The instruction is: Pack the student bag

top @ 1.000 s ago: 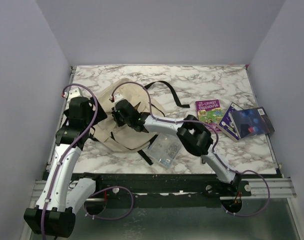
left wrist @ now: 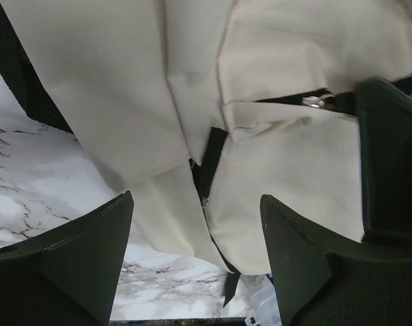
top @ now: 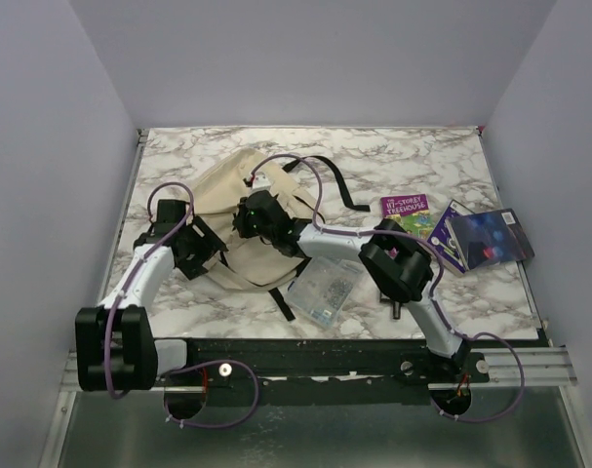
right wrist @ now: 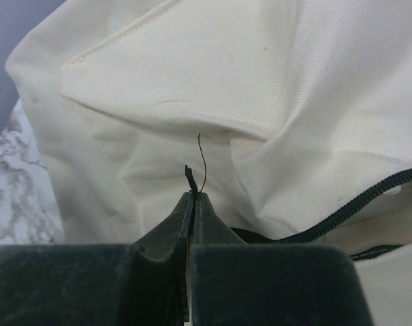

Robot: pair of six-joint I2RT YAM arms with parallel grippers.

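Observation:
The cream bag (top: 255, 260) with black zips and straps lies open and rumpled at the left-middle of the table. My left gripper is low over the bag's near-left side, its fingers apart with fabric and a short black strap below between them. My right gripper is shut at the bag's upper middle; a thin dark zip end or cord rises at its tips, but whether it is gripped is unclear.
A clear plastic case (top: 323, 291) lies at the bag's front right. Books, including a pink one (top: 403, 205) and dark blue ones (top: 483, 242), lie at the right. The marble table (top: 403, 161) is clear at the back right.
My left arm has swung down and toward the front of the bag, its gripper lower on screen. My right gripper moved slightly right from a second ago.

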